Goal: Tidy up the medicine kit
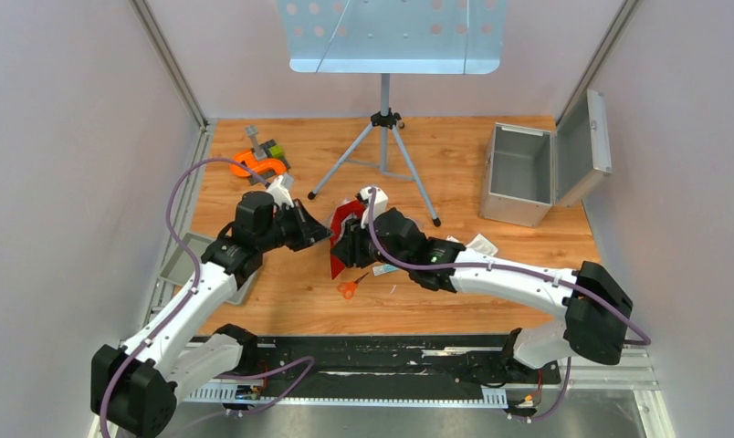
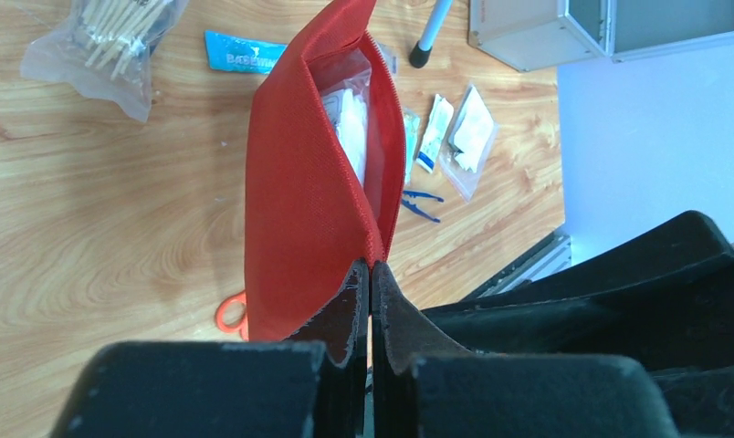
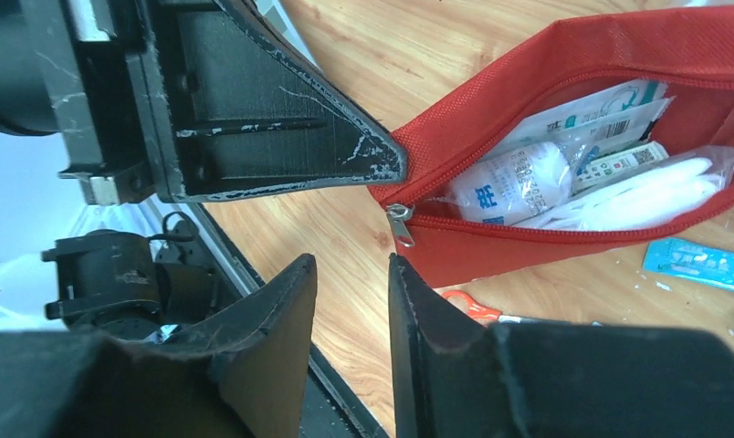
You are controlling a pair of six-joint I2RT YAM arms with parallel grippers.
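Observation:
The red pouch [image 2: 299,201] hangs unzipped over the table, its corner pinched by my left gripper, which is shut on the fabric edge. Inside it, the right wrist view shows a white roll [image 3: 519,187], flat packets [image 3: 610,128] and a clear bag of white items [image 3: 646,196]. At that corner dangles the metal zipper pull [image 3: 400,224]. My right gripper is open, its fingertips just short of the pull and nothing between them. In the top view both grippers meet at the pouch and partly hide it.
Orange scissors [image 1: 349,288], blue tweezers [image 2: 420,204], a blue packet [image 2: 245,53] and a bag of swabs [image 2: 117,36] lie around. An open grey box [image 1: 520,169] stands right, a tripod stand [image 1: 384,146] behind, and a grey tray [image 1: 185,260] left. The front table strip is clear.

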